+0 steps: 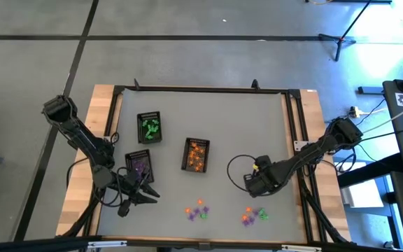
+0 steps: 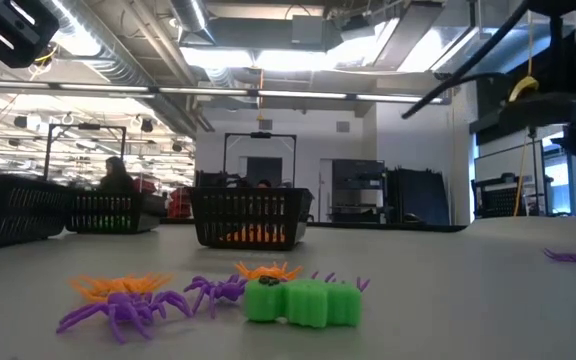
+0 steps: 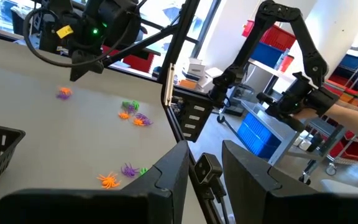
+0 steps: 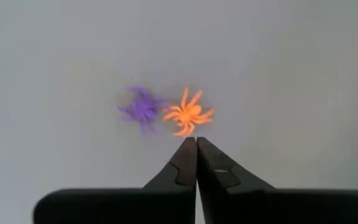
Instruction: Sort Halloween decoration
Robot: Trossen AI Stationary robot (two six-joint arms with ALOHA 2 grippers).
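In the right wrist view an orange spider (image 4: pixel 190 113) lies on the mat, its legs touching a purple spider (image 4: pixel 143 108). My right gripper is shut above and just short of them, with nothing between its fingers. The left gripper stands open and empty, well away from any decoration. Two small clusters lie near the mat's front: two orange decorations (image 1: pixel 199 201) with purple and green ones, and another two orange ones (image 1: pixel 249 209) with purple ones and a green decoration (image 1: pixel 262 213).
Three black baskets stand on the mat: one with green pieces (image 1: pixel 152 129), one with orange pieces (image 1: pixel 196 155), one with purple pieces (image 1: pixel 139 165), close to the left arm (image 1: pixel 103 162). The mat's centre right is clear apart from the right arm (image 1: pixel 285 171) and the orange and purple spiders under it.
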